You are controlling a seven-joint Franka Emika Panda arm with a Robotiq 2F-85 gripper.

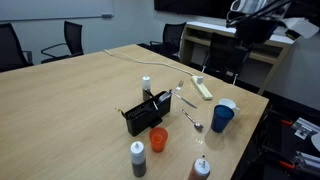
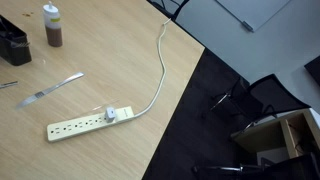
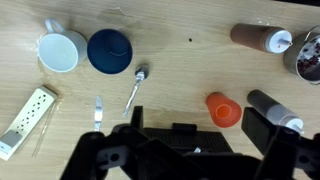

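Observation:
High above the table, my gripper stands open, with nothing between its fingers; in exterior view 1 the arm reaches in from the upper right. Below it in the wrist view lie a white mug, a dark blue cup, a spoon and a knife. An orange-red cup is near the right finger. A black container stands mid-table in exterior view 1, and the gripper partly covers it in the wrist view.
A white power strip with its cord lies near a table edge, a knife beside it. Bottles and a metal canister stand at the wrist view's right. The table's left side is clear; office chairs surround it.

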